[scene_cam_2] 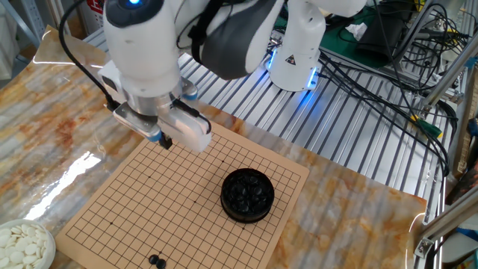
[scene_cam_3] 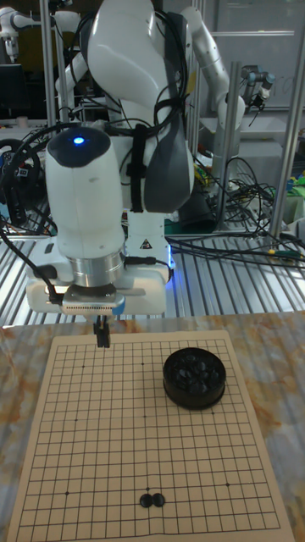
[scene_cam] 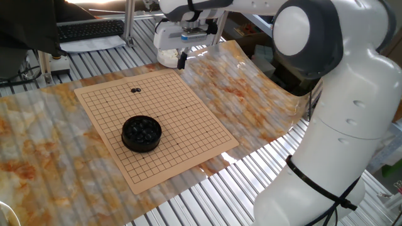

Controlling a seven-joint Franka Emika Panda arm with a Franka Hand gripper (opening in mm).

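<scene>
My gripper [scene_cam: 182,61] hangs in the air over the far right side of the board in exterior view 1. In exterior view 3 its dark fingers [scene_cam_3: 102,334] stand close together, shut, and nothing shows between them. Below lies the tan grid board [scene_cam_2: 172,187]. A round black bowl [scene_cam: 141,134] of black stones rests on it, well apart from the gripper. Two black stones [scene_cam_3: 152,500] sit side by side near the board edge away from the robot's base. Beside the board stands a white bowl of white stones [scene_cam_2: 22,245], partly hidden behind the gripper in exterior view 1.
A marbled sheet [scene_cam: 56,163] covers the slatted metal table [scene_cam_2: 351,127] under the board. Most of the grid is bare. A keyboard [scene_cam: 91,30] and upright posts stand at the back in exterior view 1; loose cables crowd the table beyond the base.
</scene>
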